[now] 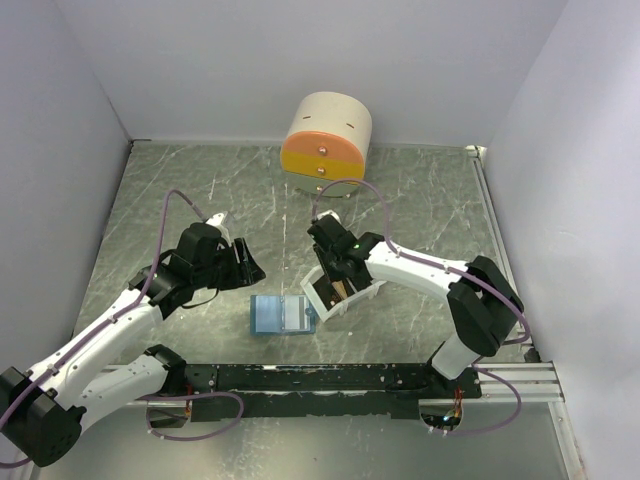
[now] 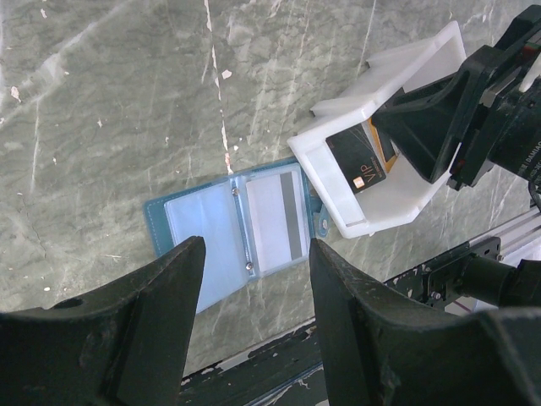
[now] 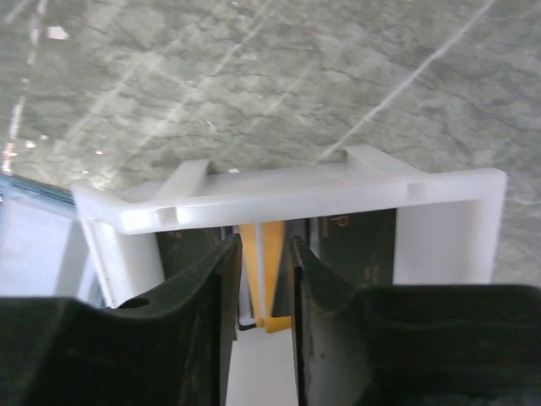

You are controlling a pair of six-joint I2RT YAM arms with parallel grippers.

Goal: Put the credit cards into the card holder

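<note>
The blue card holder point(image 2: 211, 233) lies unfolded on the table, with a pale sleeve point(image 2: 272, 222) on its right half. To its right stands a white tray point(image 2: 338, 199) holding the credit cards: a black card point(image 2: 357, 158) on the left, yellow-orange cards point(image 3: 269, 266) in the middle and another dark card point(image 3: 359, 245) on the right. My right gripper reaches into the tray, its fingers part open over the yellow-orange cards; whether they touch any card cannot be made out. My left gripper stands open above the card holder, nothing between its fingers.
A rounded cabinet point(image 1: 327, 140) with orange and yellow drawers stands at the back of the table. A dark rail point(image 1: 300, 378) runs along the front edge. Left of the card holder the marbled tabletop point(image 1: 140, 220) is bare.
</note>
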